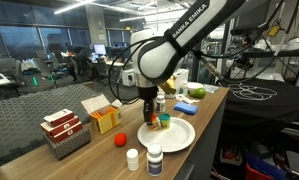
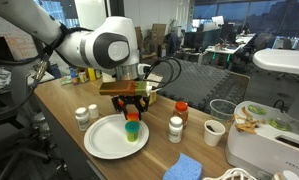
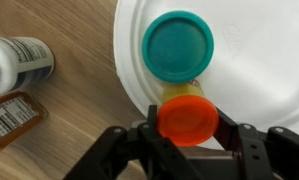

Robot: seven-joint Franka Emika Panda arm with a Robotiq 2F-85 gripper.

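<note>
My gripper is shut on a small container with an orange-red lid (image 3: 187, 119), one finger at each side of the lid. Just beside it, a container with a teal lid (image 3: 177, 47) stands on the white round plate (image 1: 184, 137). In the second exterior view the orange lid (image 2: 132, 115) shows directly under the gripper (image 2: 131, 105), with the teal lid (image 2: 132, 128) nearer the camera. The held container is over the plate, close to its edge; whether its base touches the plate cannot be made out.
White bottles (image 1: 155, 160) stand by the plate's near side. A red round item (image 1: 120, 140), an orange box (image 1: 105, 120) and stacked red boxes (image 1: 61, 122) lie to the left. A blue sponge (image 2: 184, 168) and white cup (image 2: 213, 132) sit nearby. The plate's far-right part is bare.
</note>
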